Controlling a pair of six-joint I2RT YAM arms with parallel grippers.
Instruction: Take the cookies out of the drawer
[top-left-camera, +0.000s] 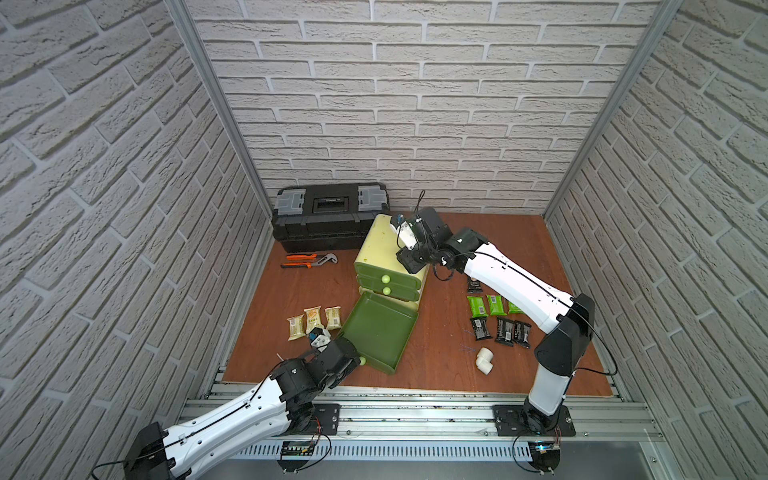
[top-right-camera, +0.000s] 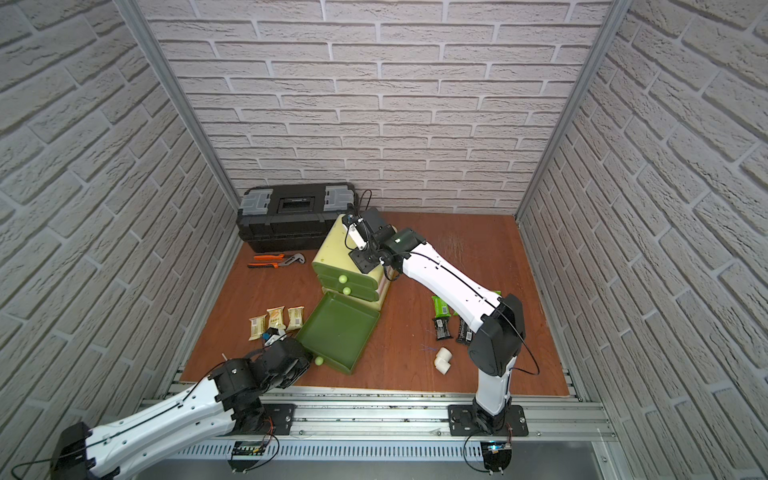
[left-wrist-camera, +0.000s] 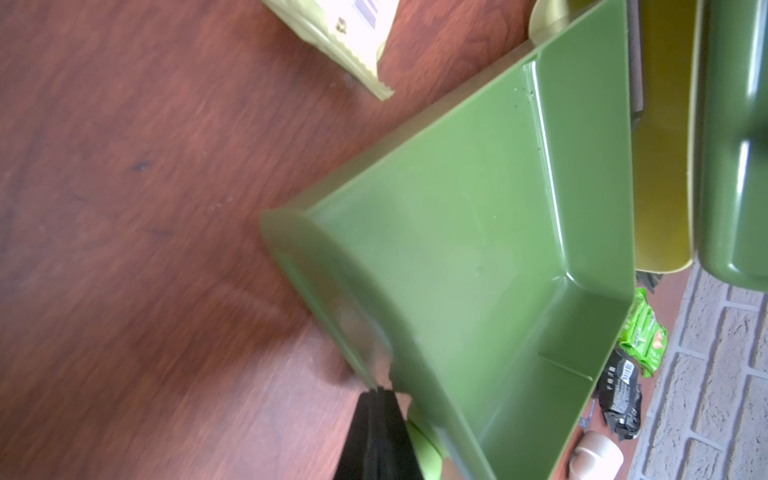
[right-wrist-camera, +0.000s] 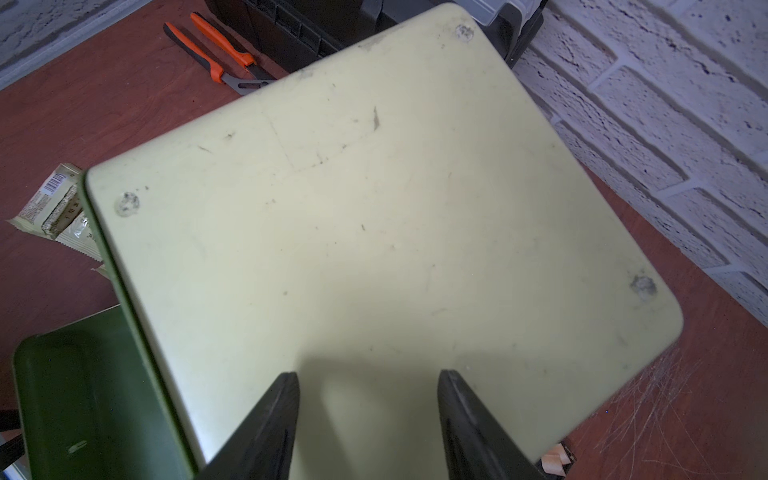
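A green drawer (top-left-camera: 380, 329) lies pulled out in front of the cabinet (top-left-camera: 392, 240), and its inside is empty. In the left wrist view, my left gripper is shut at the drawer's front wall, its tips close by the green round knob (left-wrist-camera: 424, 452); contact cannot be told. Above the cabinet's cream top (right-wrist-camera: 384, 240), my right gripper is open with nothing between its fingers. Beige-wrapped cookies (top-left-camera: 313, 318) lie on the table left of the drawer. Green packets (top-left-camera: 496, 305) and black packets (top-left-camera: 505, 330) lie to its right.
A black toolbox (top-left-camera: 329, 216) stands behind on the left, with orange-handled pliers (top-left-camera: 309, 260) before it. A white pipe elbow (top-left-camera: 484, 360) lies at the front right. Table is bare between the drawer and the packets.
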